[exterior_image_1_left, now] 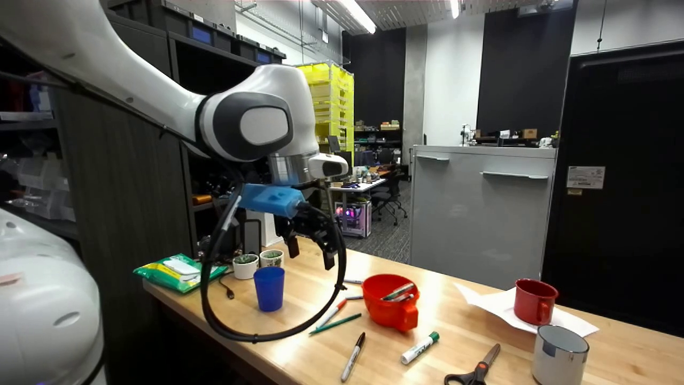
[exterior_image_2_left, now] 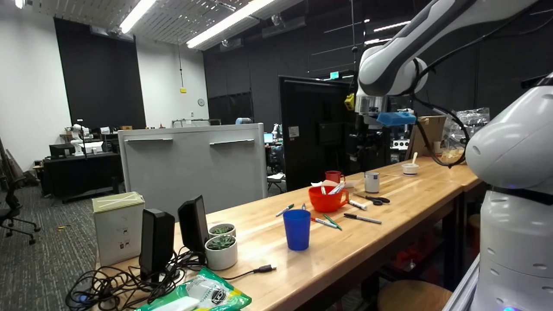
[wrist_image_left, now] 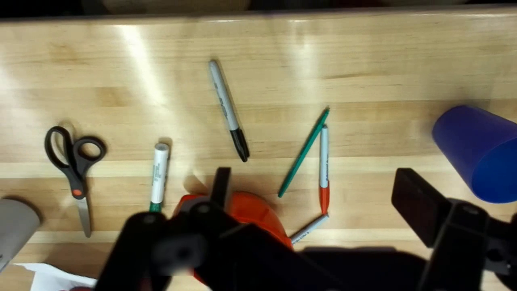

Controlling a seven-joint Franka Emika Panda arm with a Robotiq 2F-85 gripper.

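Open and empty, my gripper (exterior_image_1_left: pixel 311 253) hangs above the table, to the upper left of the orange-red mug (exterior_image_1_left: pixel 388 310) in exterior view 1. Markers stick out of that mug. In the wrist view a green pen (wrist_image_left: pixel 304 151) and a red-capped marker (wrist_image_left: pixel 324 162) lie on the wood, seen between the two spread fingers. A black-capped marker (wrist_image_left: pixel 226 104) and a green-capped whiteboard marker (wrist_image_left: pixel 158 173) lie apart from them. The gripper's left finger and body hide much of the mug there. A blue cup (exterior_image_2_left: pixel 297 230) stands upright nearer the plants.
Scissors (wrist_image_left: pixel 75 162), a grey mug (exterior_image_1_left: pixel 560 355) and a dark red mug (exterior_image_1_left: pixel 536 301) on paper occupy the far end. Potted plants (exterior_image_2_left: pixel 221 251), speakers (exterior_image_2_left: pixel 157 241) and a green packet (exterior_image_1_left: pixel 180 272) crowd the other end.
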